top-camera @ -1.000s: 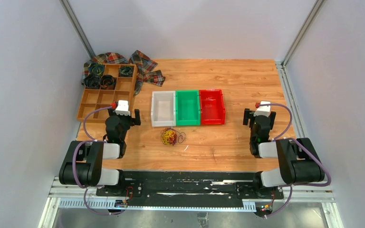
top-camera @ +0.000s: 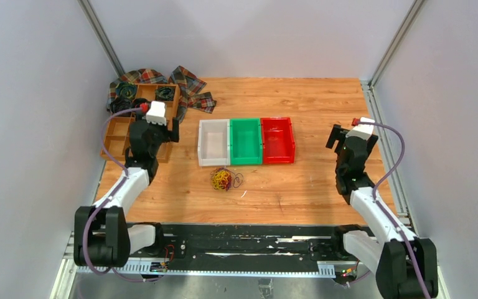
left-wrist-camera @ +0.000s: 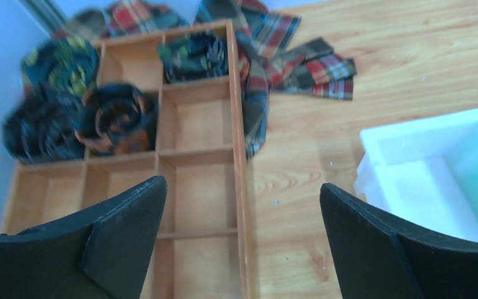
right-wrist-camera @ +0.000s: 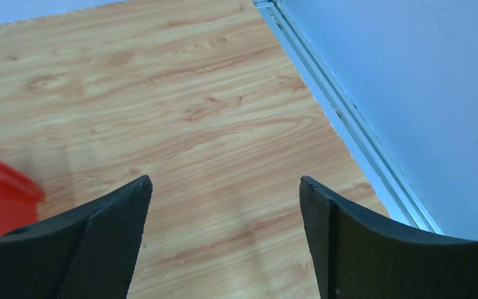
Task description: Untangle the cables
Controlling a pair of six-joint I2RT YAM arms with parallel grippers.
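Note:
A tangled bundle of yellow and dark red cables (top-camera: 221, 179) lies on the table just in front of the three bins, with loose loops to its right. My left gripper (top-camera: 157, 127) is raised over the wooden divided box, open and empty; in the left wrist view its black fingers (left-wrist-camera: 81, 255) frame empty box compartments. My right gripper (top-camera: 351, 137) is raised at the right of the table, open and empty, with bare wood between its fingers in the right wrist view.
A white bin (top-camera: 213, 143), green bin (top-camera: 246, 142) and red bin (top-camera: 277, 140) stand in a row mid-table. The wooden box (top-camera: 117, 131) holds dark coils, with a plaid cloth (top-camera: 201, 103) around it at back left. The back right and front right of the table are clear.
Both arms have lifted and extended, carrying the grippers up and toward the back of the table; the right one also shifted rightward. The cables have not moved.

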